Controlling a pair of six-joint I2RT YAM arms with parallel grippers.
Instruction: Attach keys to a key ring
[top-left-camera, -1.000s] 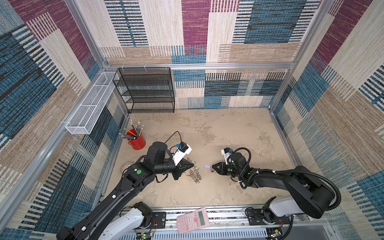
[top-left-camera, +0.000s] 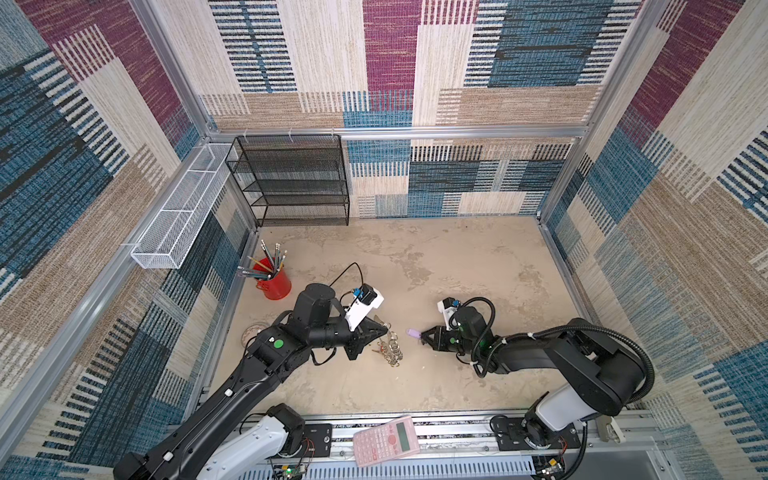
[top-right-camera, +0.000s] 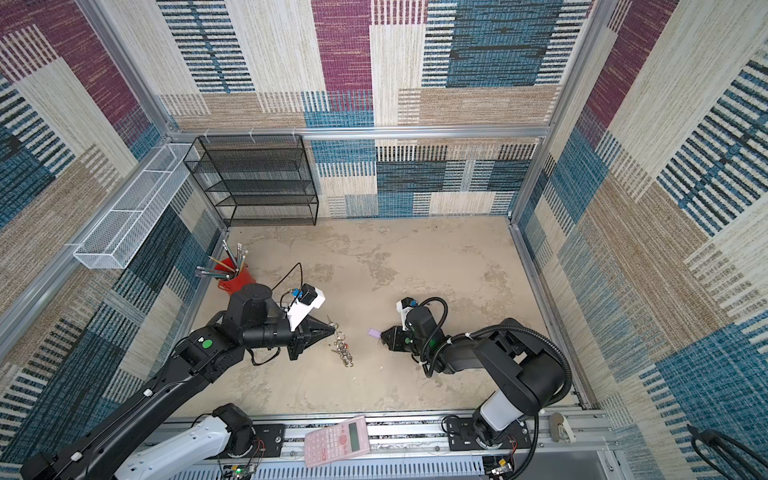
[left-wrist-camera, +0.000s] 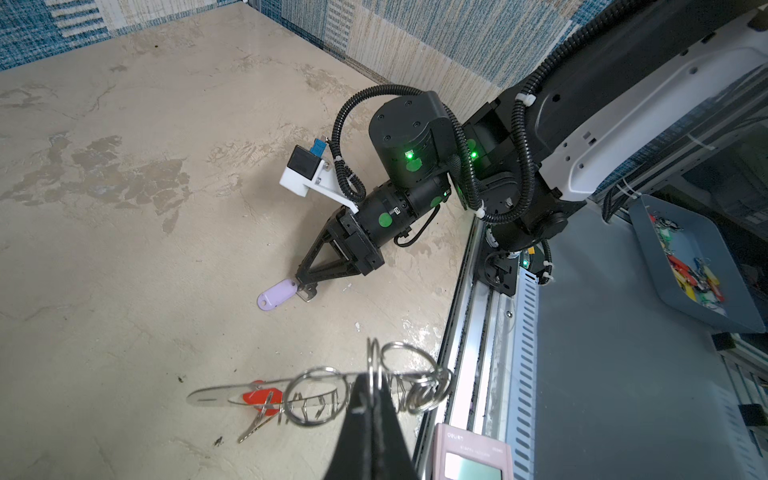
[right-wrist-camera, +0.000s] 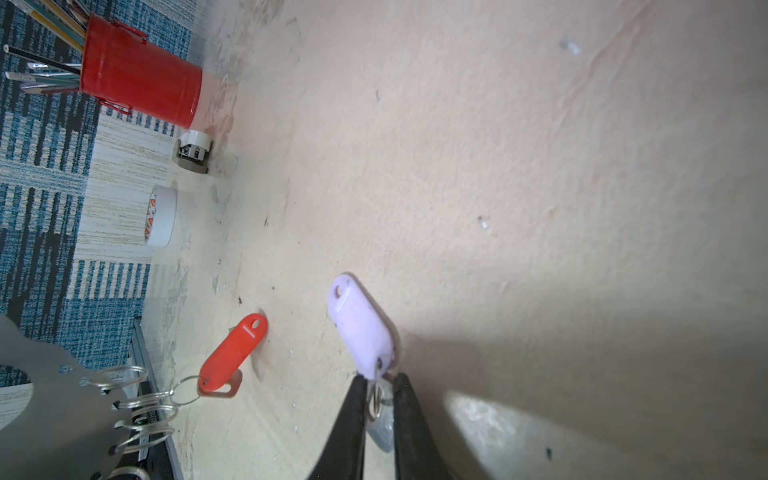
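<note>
My left gripper (top-left-camera: 381, 327) is shut, holding up a bunch of metal rings (left-wrist-camera: 316, 400) with a red tag (right-wrist-camera: 233, 352). To its right, a lilac key tag (right-wrist-camera: 360, 326) with a small ring and a metal key lies flat on the table. My right gripper is down over the key end of this lilac tag, fingers part open around the ring and key; whether they touch is unclear.
A red cup of pens (top-left-camera: 273, 283) stands at the back left below a black wire rack (top-left-camera: 288, 180). A pink calculator (top-left-camera: 386, 440) lies on the front rail. The back and right of the table (top-left-camera: 496, 256) are otherwise clear.
My right gripper has moved slightly left, onto the key end of the lilac tag, and its arm has shifted. The left arm has not visibly moved.
</note>
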